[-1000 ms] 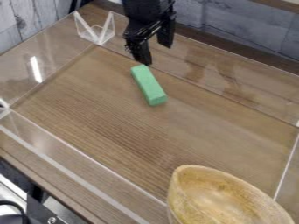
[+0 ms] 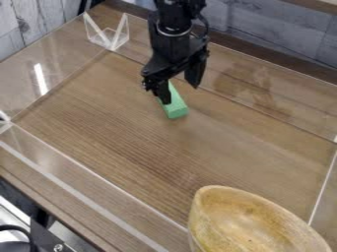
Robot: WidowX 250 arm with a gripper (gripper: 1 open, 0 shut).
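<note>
My black gripper [image 2: 178,74] hangs over the upper middle of the wooden table, its fingers open and pointing down around the top part of a green block [image 2: 175,107]. The block lies flat on the table, its upper end partly hidden by the gripper. I cannot tell whether the fingertips touch it.
A large yellow bowl [image 2: 250,231] sits at the lower right. A clear V-shaped object [image 2: 108,31] is at the upper left, and a white piece [image 2: 4,118] at the left edge. The middle and lower left of the table [image 2: 118,167] are clear.
My gripper has come down and forward from the back of the table to the green block, now covering its upper end. The block looks unmoved.
</note>
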